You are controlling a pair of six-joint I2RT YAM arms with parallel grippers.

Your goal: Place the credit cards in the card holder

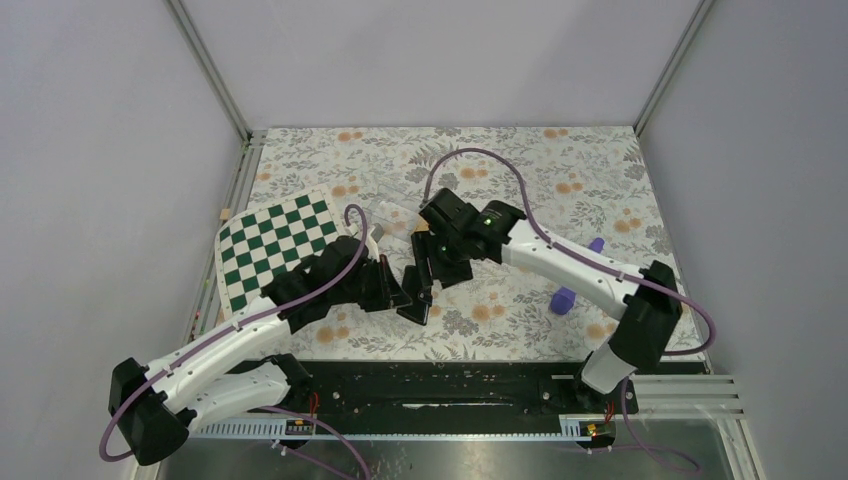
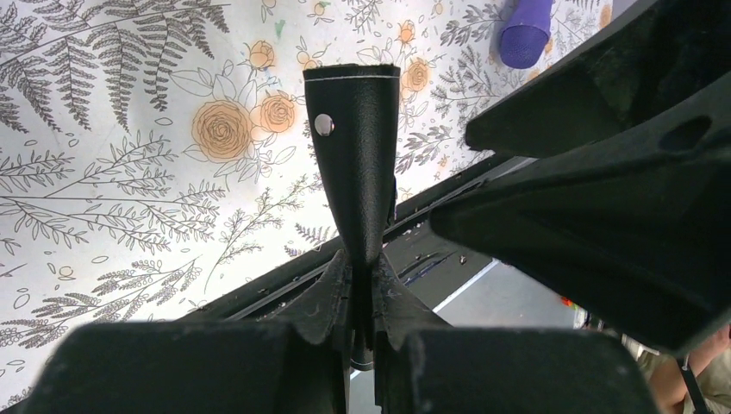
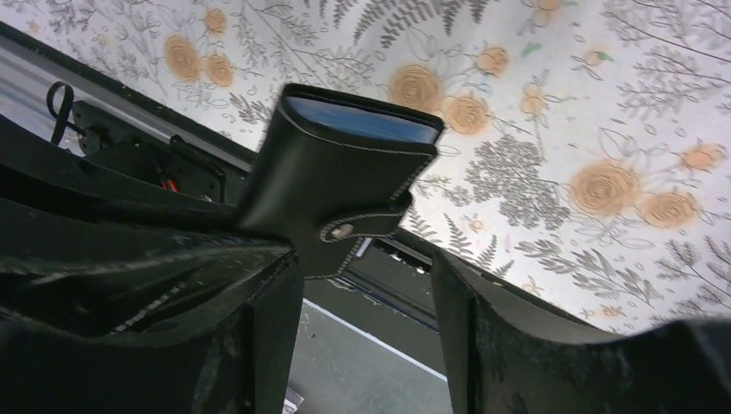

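Note:
The black card holder (image 2: 358,147) is pinched upright in my left gripper, which is shut on its lower part. In the right wrist view the holder (image 3: 336,164) shows its stitched flap with a snap, and a blue edge (image 3: 362,118) is visible inside its top opening. My right gripper stands open, its fingers close to the holder, with nothing seen gripped. From above, both grippers meet near the table's middle, the right one (image 1: 432,265) partly covering the holder (image 1: 416,310). A clear box (image 1: 395,215) lies behind them, partly hidden by the right arm.
A green-and-white checkered board (image 1: 280,245) lies at the left. Purple objects (image 1: 563,300) rest on the right side of the flowered tabletop (image 1: 540,165). The back of the table is otherwise free.

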